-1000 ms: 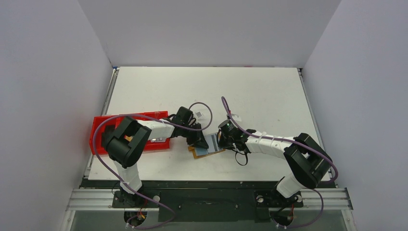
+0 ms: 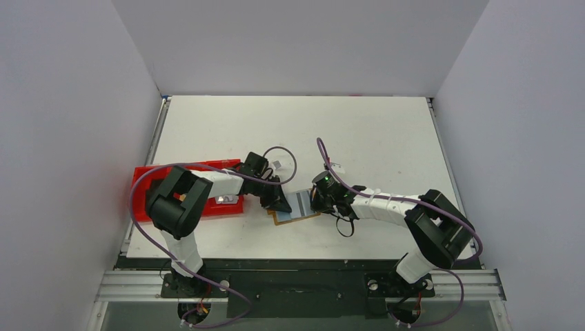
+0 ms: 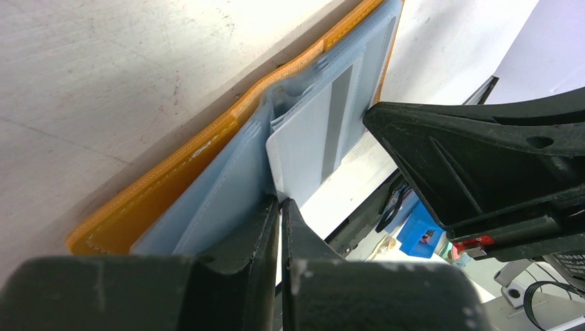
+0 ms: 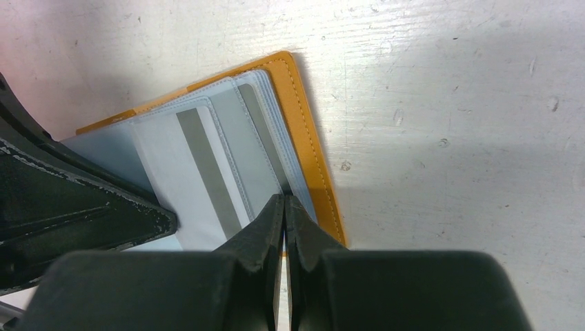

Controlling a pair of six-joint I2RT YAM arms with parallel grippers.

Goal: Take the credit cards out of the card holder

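Note:
On the table lies the open card holder, with orange leather edging and clear sleeves. A white card with a grey stripe shows in its sleeve, one end at the sleeve's mouth. My left gripper is shut, the card's near corner pinched at its fingertips. At the holder's other end my right gripper is shut on the clear sleeve's edge, beside the orange border. From above, both grippers cover parts of the holder.
A red compartment tray stands at the left, partly under the left arm. The white table is clear behind the holder and to the right. Cables loop close to the right gripper.
My left gripper has moved a little to the left. The holder has shifted slightly left with it, and my right gripper has moved barely, also left.

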